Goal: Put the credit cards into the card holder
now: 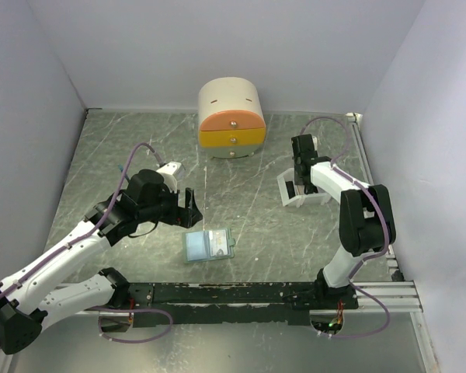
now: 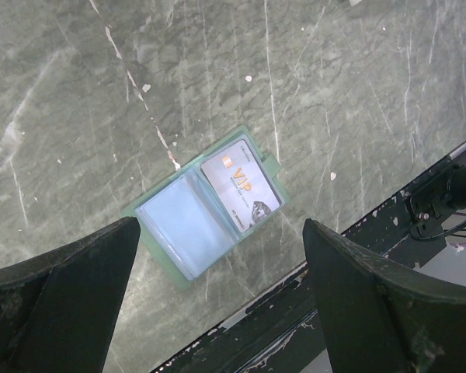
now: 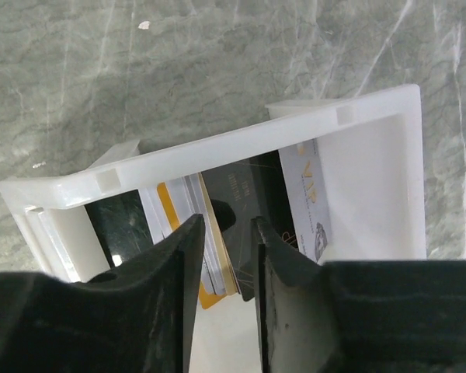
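A card holder (image 2: 185, 222) lies open near the table's front edge, a VIP card (image 2: 241, 184) in its right half and an empty blue sleeve at left. My left gripper hangs open above and left of it, empty. At the right, a white tray (image 3: 373, 179) holds several cards, among them a black card (image 3: 111, 225), gold-edged cards (image 3: 189, 210) and a VIP card (image 3: 306, 194). My right gripper is over the tray, fingertips narrowly apart at the middle cards; whether they touch a card is unclear.
A rounded drawer box (image 1: 231, 109) with orange and yellow drawers stands at the back middle. The table (image 1: 256, 202) is clear between the holder, the box and the tray. Walls enclose the back and sides.
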